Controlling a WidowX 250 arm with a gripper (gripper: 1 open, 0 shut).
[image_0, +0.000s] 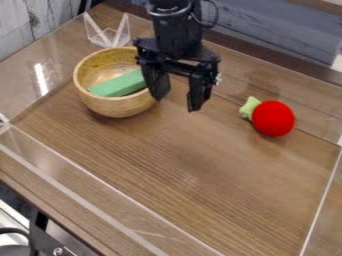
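The dark robot gripper (175, 78) is raised over the middle back of the wooden table, its fingers spread open and pointing down, just right of a tan bowl (98, 62). A green oblong object (118, 84) lies in that bowl. A round red object (274, 119) rests at the right, with a small pale green piece (249, 107) at its left side.
A clear plastic V-shaped piece (107, 30) stands at the back left. A wall edge runs along the back. The front and middle of the wooden table (174, 190) are clear. A dark cable is at the bottom left corner.
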